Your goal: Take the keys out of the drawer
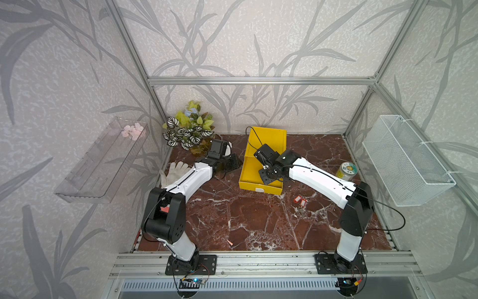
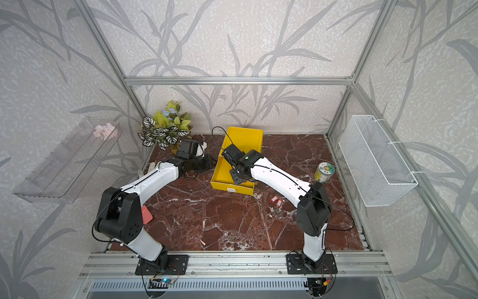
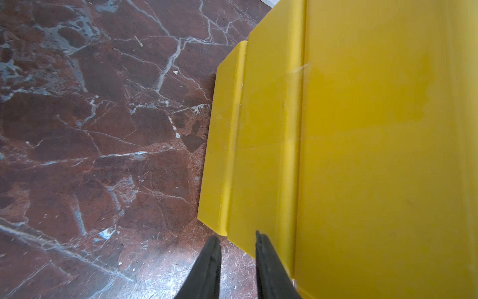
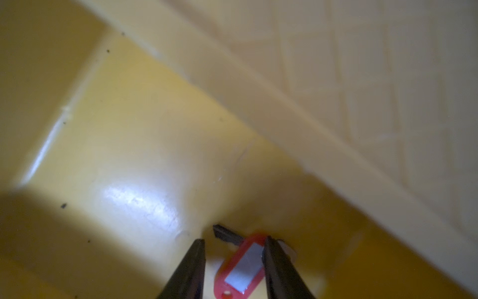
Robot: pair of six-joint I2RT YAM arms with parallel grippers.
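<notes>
The yellow drawer box [image 1: 261, 188] stands open at mid-table, and its side fills much of the left wrist view. Inside it, in the right wrist view, lies a key with a red tag [image 4: 241, 269]. My right gripper is down in the box over this key, fingers apart on either side of the tag; whether they touch it I cannot tell. My left gripper is beside the box's left side, fingers apart with nothing between them.
More red-tagged keys [image 1: 300, 201] lie right of the box. A plant [image 1: 189, 129] and glove [image 1: 174, 172] are at left, a tin [image 1: 347, 171] at right. The front middle is fairly clear.
</notes>
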